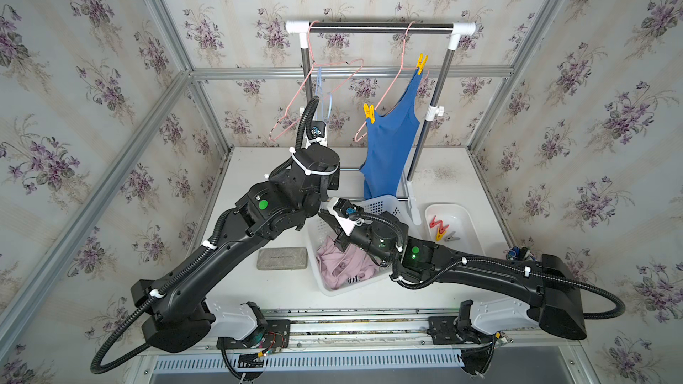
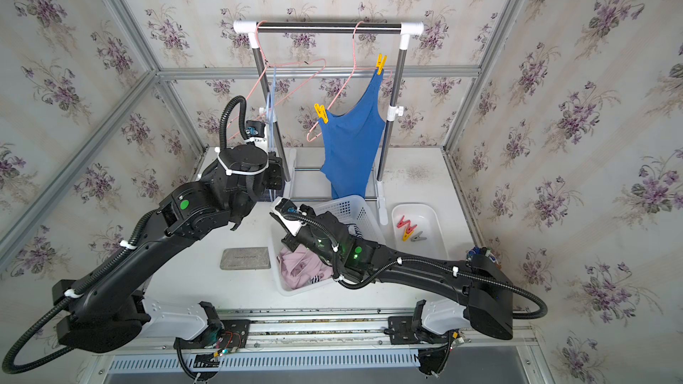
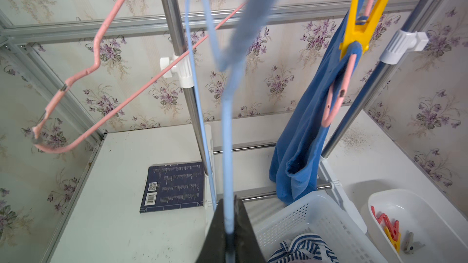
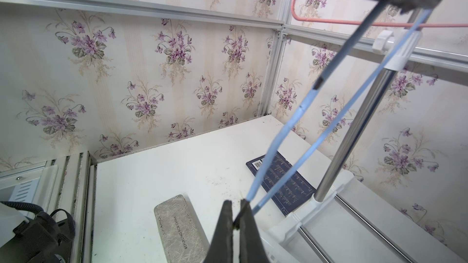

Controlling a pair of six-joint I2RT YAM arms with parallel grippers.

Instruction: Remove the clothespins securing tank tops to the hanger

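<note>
A blue tank top hangs from a pink hanger at the right of the rack, with one yellow clothespin on its near strap and another yellow clothespin on the far one. In the left wrist view, the near clothespin pinches strap and hanger together. A bare blue hanger is held in the air by both arms. My left gripper is shut on its thin rod. Its corner sits in my right gripper, which is shut on it too.
An empty pink hanger hangs at the rack's left. Below the arms stands a white basket with pink and striped clothes. A white bin at the right holds loose clothespins. A grey brick and dark book lie leftward.
</note>
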